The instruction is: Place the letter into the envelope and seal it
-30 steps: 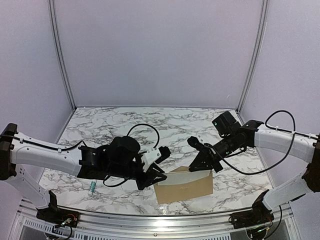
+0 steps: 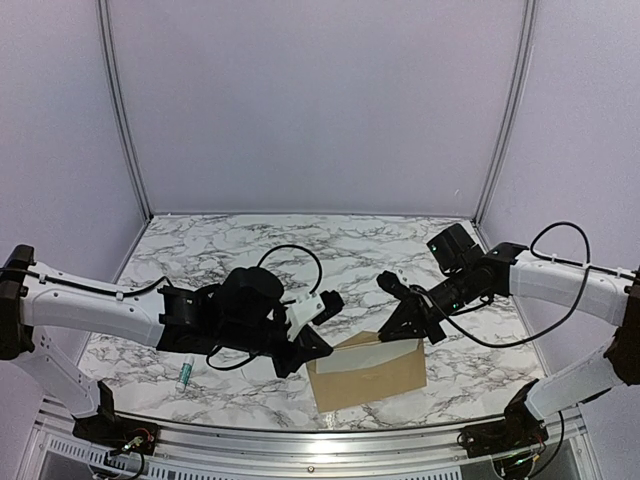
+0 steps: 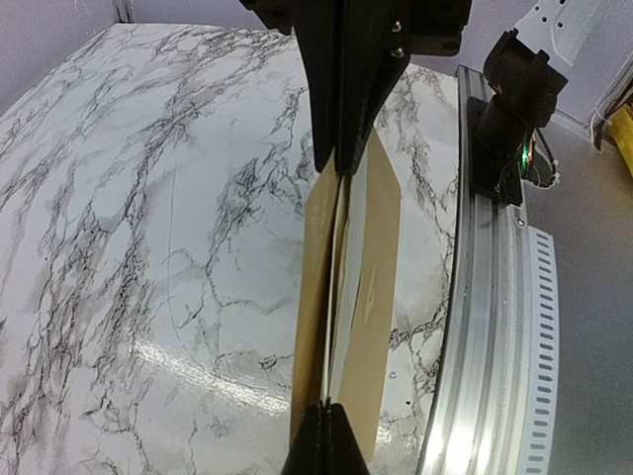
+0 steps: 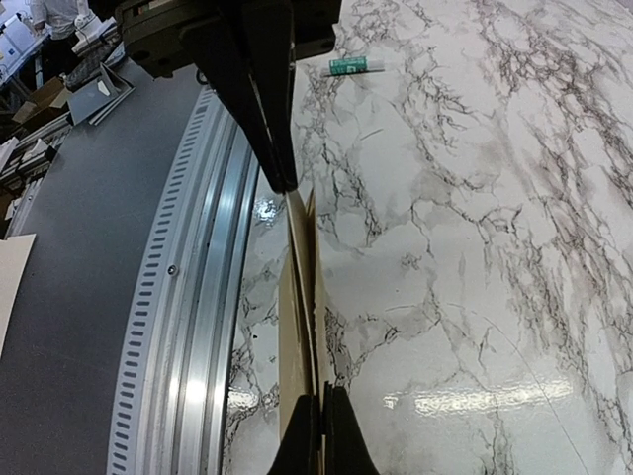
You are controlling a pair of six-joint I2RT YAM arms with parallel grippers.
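The brown envelope (image 2: pixel 370 385) stands on edge near the table's front, with the white letter (image 2: pixel 375 355) showing in its upper part. My left gripper (image 2: pixel 318 355) is shut at the envelope's left top edge; in the left wrist view its tips (image 3: pixel 325 421) meet the thin top edges of paper. My right gripper (image 2: pixel 385 333) is shut at the right top edge, where the right wrist view shows thin paper between its tips. Whether each holds letter, envelope or both is hard to tell.
A glue stick (image 2: pixel 185 372) lies at the front left of the marble table (image 2: pixel 220 240). The table's middle and back are clear. An aluminium rail (image 2: pixel 250 435) runs along the front edge.
My left gripper has shifted very slightly upward since a second ago. The right arm looks almost unmoved.
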